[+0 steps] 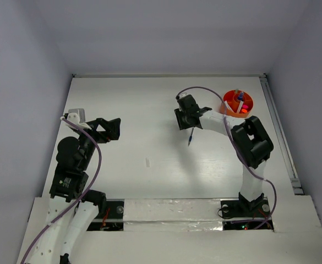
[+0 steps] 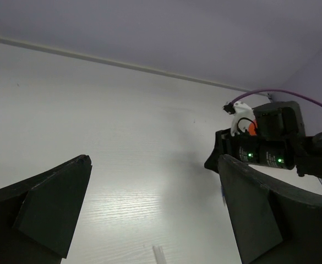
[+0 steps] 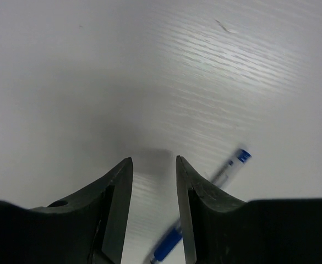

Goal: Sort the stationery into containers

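A blue-and-silver pen (image 1: 190,138) lies on the white table, just below my right gripper (image 1: 180,122); in the right wrist view the pen (image 3: 169,242) runs diagonally under the fingers (image 3: 196,220), which stand a little apart with nothing seen between them. The orange container (image 1: 227,110) at the back right holds several pens and other items. My left gripper (image 1: 108,129) hangs open and empty at the left. A thin pale strip (image 1: 147,162) lies near the table's middle, also at the bottom of the left wrist view (image 2: 159,254).
The left half and back of the table (image 1: 122,99) are otherwise clear. Walls enclose the table at back and sides, with a metal rail along its back edge. A purple cable arches over each arm.
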